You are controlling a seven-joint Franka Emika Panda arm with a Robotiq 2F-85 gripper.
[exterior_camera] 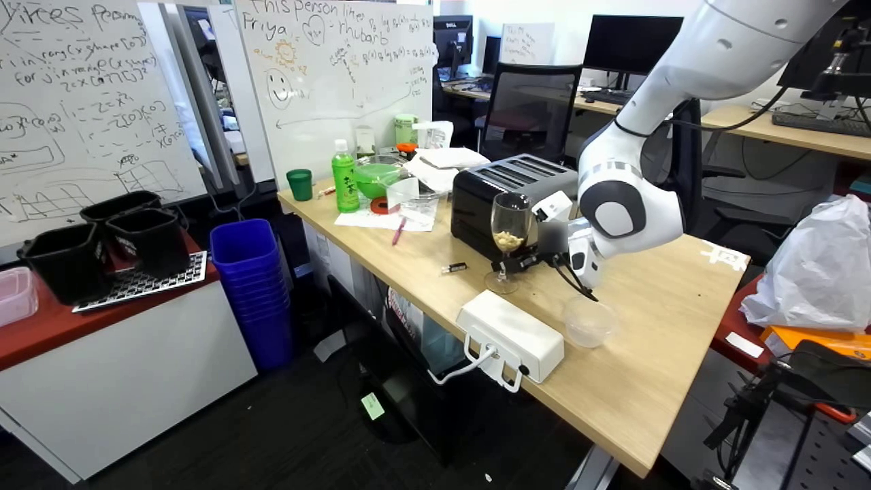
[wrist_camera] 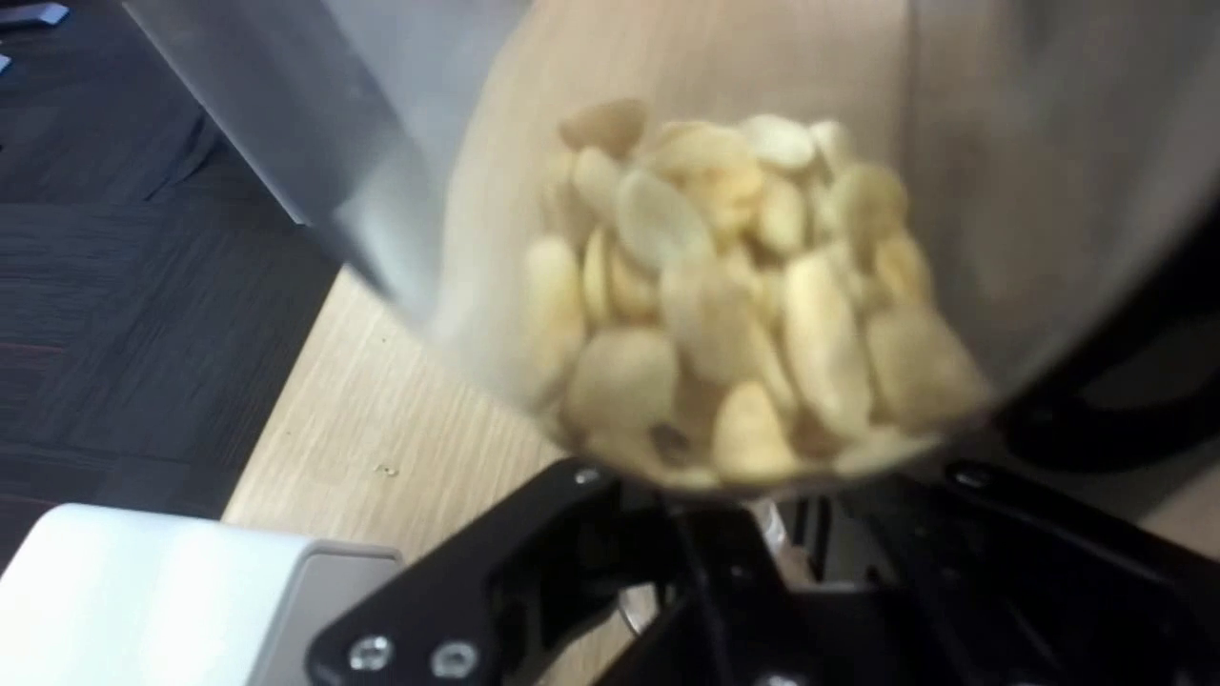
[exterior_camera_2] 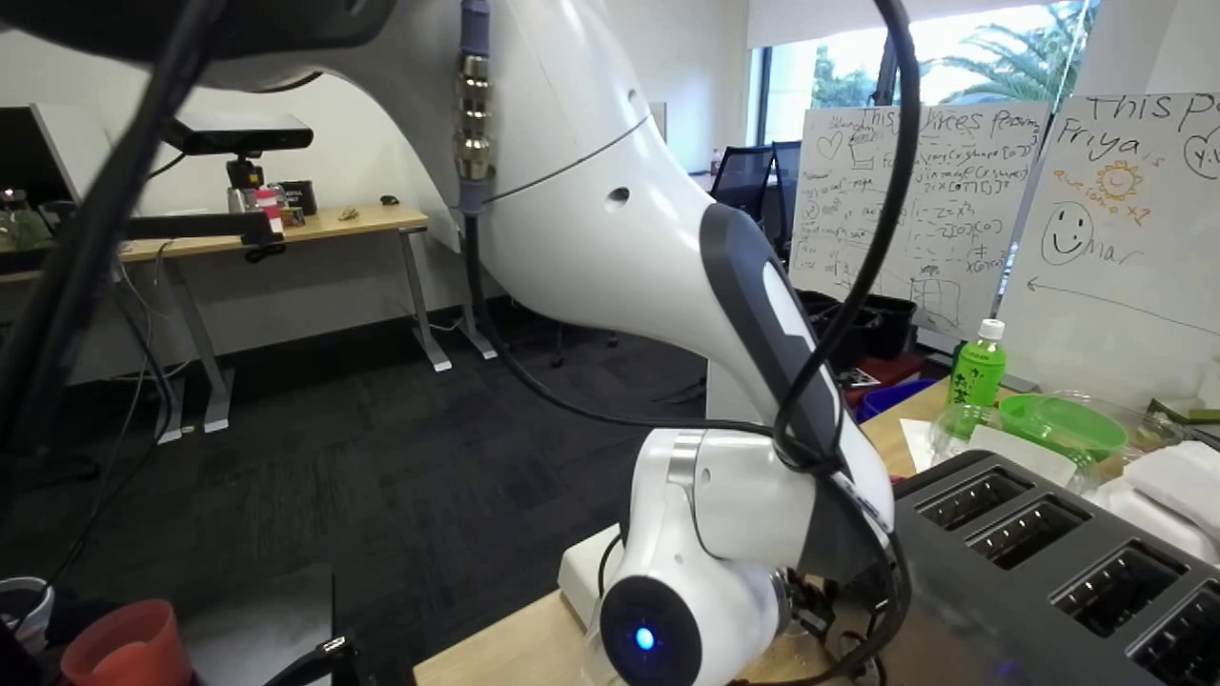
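Observation:
A clear stemmed glass (exterior_camera: 510, 216) with pale nuts (exterior_camera: 507, 241) in its bowl stands upright by the front of the black toaster (exterior_camera: 478, 214). My gripper (exterior_camera: 503, 265) is shut around its stem, just below the bowl. The glass foot (exterior_camera: 501, 282) is at or very near the table surface; I cannot tell if it touches. Up close in the wrist view, the nuts (wrist_camera: 732, 297) fill the lower part of the glass, and the black fingers (wrist_camera: 578, 486) meet under it, mostly hiding the stem. A clear plastic bowl (exterior_camera: 589, 322) sits on the table beneath my wrist.
A white box (exterior_camera: 514, 331) with a cable is at the table's front edge, close to the glass. The toaster (exterior_camera_2: 972, 572) is right beside my arm. A green bottle (exterior_camera: 345, 181) and a green bowl (exterior_camera: 375, 178) stand at the far end. Table to the right is clear.

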